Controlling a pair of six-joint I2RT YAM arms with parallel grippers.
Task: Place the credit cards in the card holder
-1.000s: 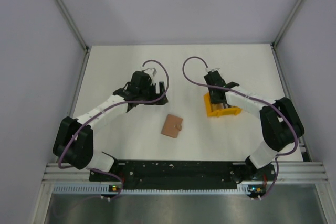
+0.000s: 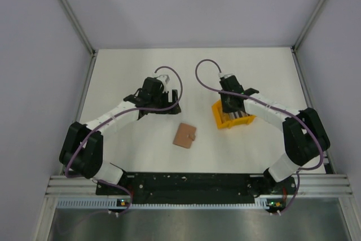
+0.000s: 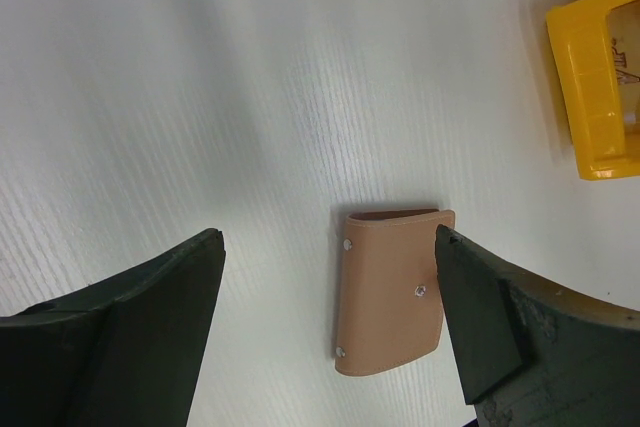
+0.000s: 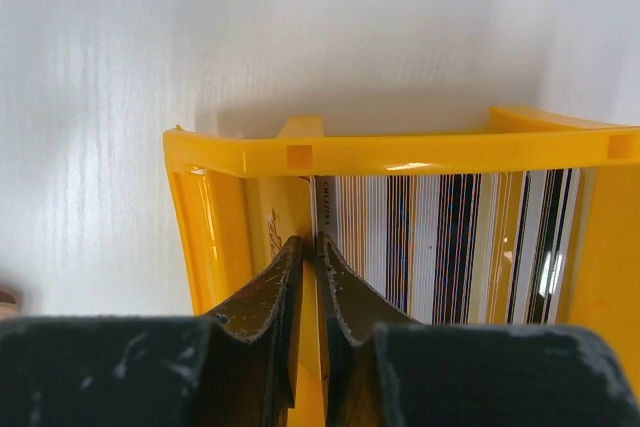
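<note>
The brown card holder [image 2: 184,135] lies on the table, left of the yellow box. In the left wrist view, the holder [image 3: 385,292] shows its snaps and a slightly gaping top edge. My left gripper is open above the table, the holder partly behind its right finger. A yellow box [image 4: 400,156] holds a row of upright cards [image 4: 440,237]. At the row's left end is a gold-coloured card [image 4: 286,209]. My right gripper reaches into the box there, fingertips close together at that card's edge; whether they grip it is unclear.
The white table [image 2: 132,71] is bare behind both arms and around the holder. The yellow box's rim [image 4: 240,155] runs close in front of the right fingertips.
The yellow box has shifted a little to the left with my right gripper, which has moved the same way. The left arm has edged slightly. The holder has stayed in place.
</note>
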